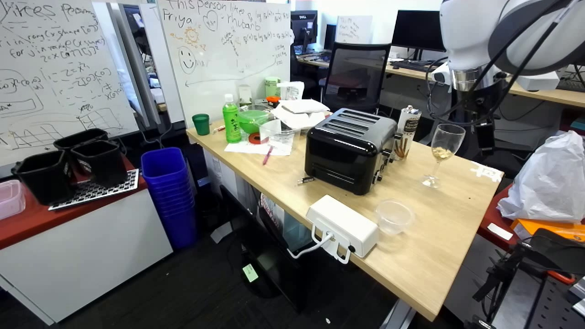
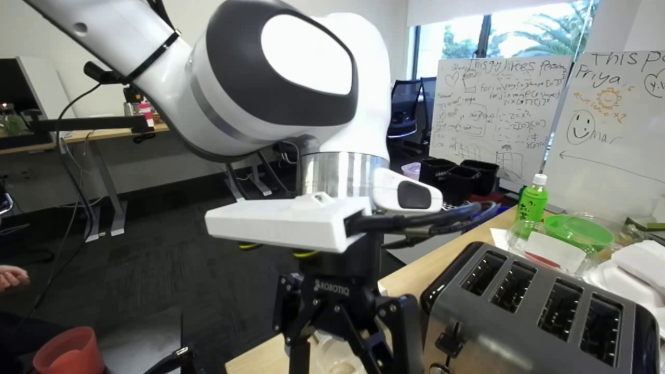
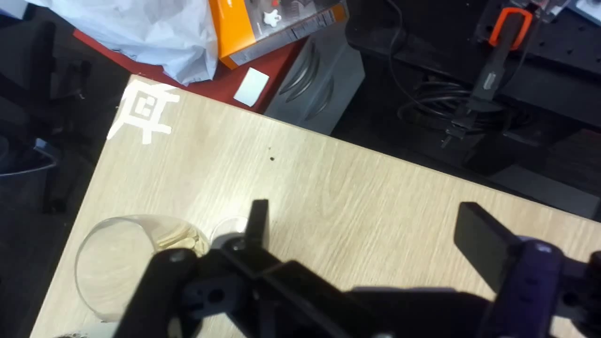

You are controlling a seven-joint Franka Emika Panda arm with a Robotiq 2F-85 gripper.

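Observation:
My gripper is open, its two fingers wide apart with only bare tabletop showing between them in the wrist view. A stemmed wine glass [image 1: 447, 143] stands upright on the table, some pale yellowish pieces inside. In the wrist view that glass [image 3: 115, 265] lies left of my left finger [image 3: 258, 222], partly covered by the gripper. Seen in exterior view 1, the gripper [image 1: 486, 147] hangs above table height, to the right of the glass. A clear plastic bowl [image 1: 395, 216] rests on the table's near part.
A black toaster [image 1: 351, 151] occupies the table's middle, with a printed can [image 1: 407, 134] beside it. A white box [image 1: 343, 225] sits on the near edge. Bottle [image 1: 231, 120], green bowl [image 2: 580, 231] and packaging crowd the far end. The right side of the tabletop is mostly clear.

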